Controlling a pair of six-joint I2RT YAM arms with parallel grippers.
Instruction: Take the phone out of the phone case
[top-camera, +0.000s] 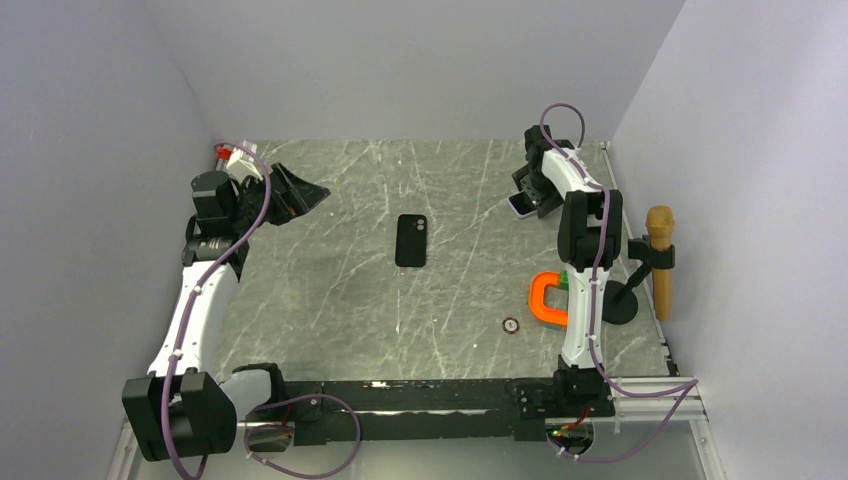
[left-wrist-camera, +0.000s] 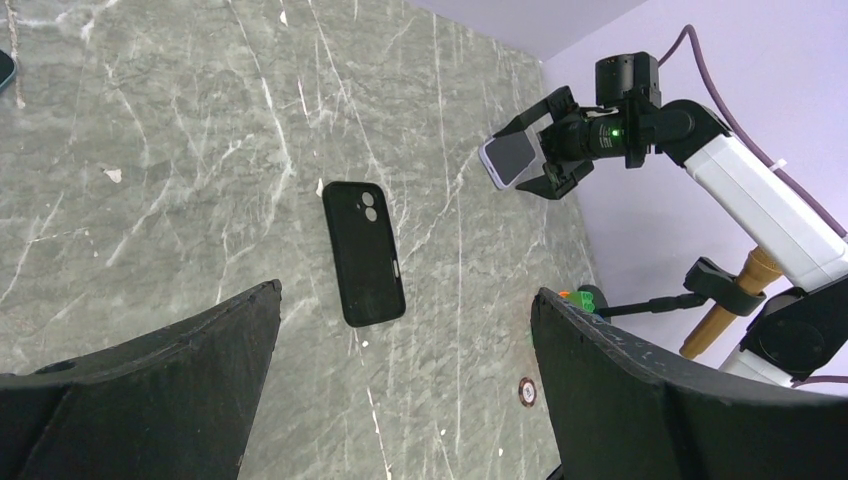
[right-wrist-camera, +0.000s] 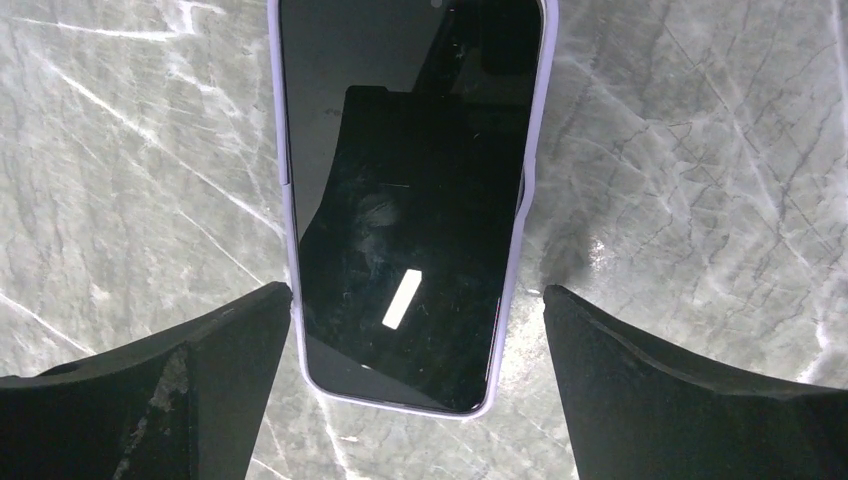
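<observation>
On the grey marbled table, far right, the phone (top-camera: 521, 205) lies screen up, partly covered by my right gripper (top-camera: 536, 193). A thin lavender case rim (right-wrist-camera: 543, 100) runs around its black screen in the right wrist view, standing slightly off the edge at one spot. My right fingers (right-wrist-camera: 215, 365) are apart on either side of the lower end, and the gripper is open with nothing gripped. Nearer the middle lies a black phone case (top-camera: 411, 241) with camera holes, apparently empty. My left gripper (top-camera: 315, 193) hangs open at the left, well away from both.
An orange clamp-like item (top-camera: 546, 300) with a green piece is at the right front, partly behind the right arm. A small round disc (top-camera: 511, 325) lies near it. A wooden microphone (top-camera: 660, 262) stands on a holder at the right edge. The left half is clear except for a dark object near the left gripper.
</observation>
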